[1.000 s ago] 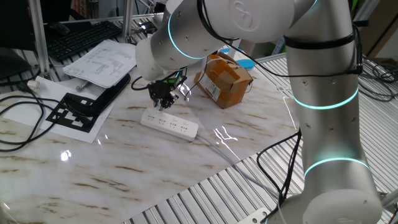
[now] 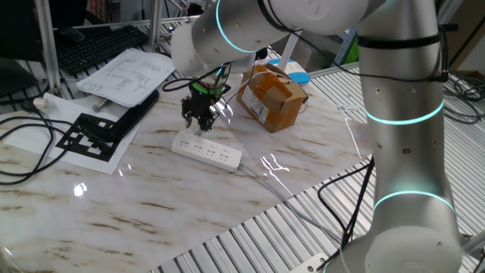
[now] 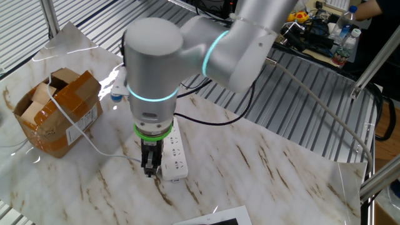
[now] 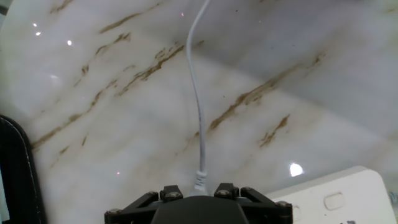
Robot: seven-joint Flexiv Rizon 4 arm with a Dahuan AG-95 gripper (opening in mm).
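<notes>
A white power strip (image 2: 207,151) lies on the marble-patterned table, its row of sockets facing up. My gripper (image 3: 150,172) points down close beside one end of it, and in the wrist view part of the power strip (image 4: 339,198) shows at the lower right. A thin white cable (image 4: 196,93) runs straight to my gripper, ending in a ribbed white plug (image 4: 200,180) between the fingers. The gripper looks shut on this plug. Its front end and prongs are hidden by the gripper body.
An open cardboard box (image 3: 59,112) stands near the gripper, with the white cable draped over it. Papers (image 2: 125,76), a black tray-like object (image 2: 136,117) and a printed marker sheet (image 2: 89,138) lie on the far side. The table's front left is clear.
The gripper has turned from a tilted pose to a more upright one, shifting slightly. The upper arm has moved a little to the right. Power strip and box stay put.
</notes>
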